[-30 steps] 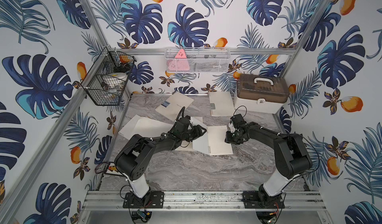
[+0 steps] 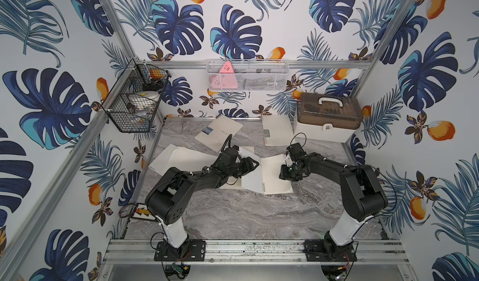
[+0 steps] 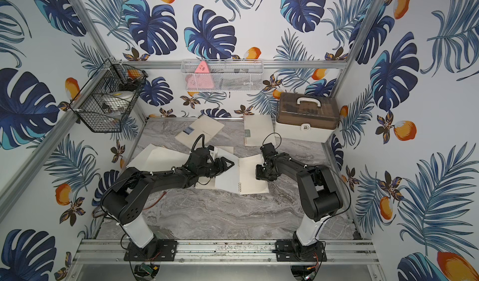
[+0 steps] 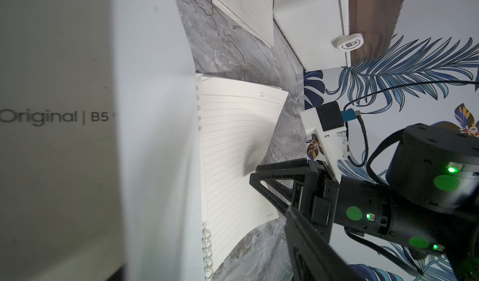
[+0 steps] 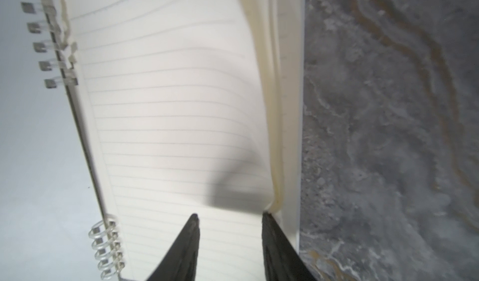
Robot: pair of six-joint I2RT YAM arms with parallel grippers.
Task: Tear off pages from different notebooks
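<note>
A spiral notebook lies open at the middle, its lined pages (image 5: 169, 131) curling up at the right edge in the right wrist view. My right gripper is over that edge, fingers apart, one tip at the lifted sheets; whether it touches them is unclear. The notebook's cover (image 4: 55, 181), marked "Original | B5", fills the left of the left wrist view. My left gripper (image 2: 247, 167) is over that side of the notebook; its fingertips are mostly hidden, so its state is unclear.
Other notebooks (image 2: 218, 131) lie at the back and left. A brown-lidded box (image 2: 326, 111) stands at the back right, and wire baskets hang on the walls. The front of the marble table (image 2: 254, 216) is clear.
My right gripper has moved slightly left over the notebook, and the right page's upper part appears more raised. The left arm has hardly moved.
</note>
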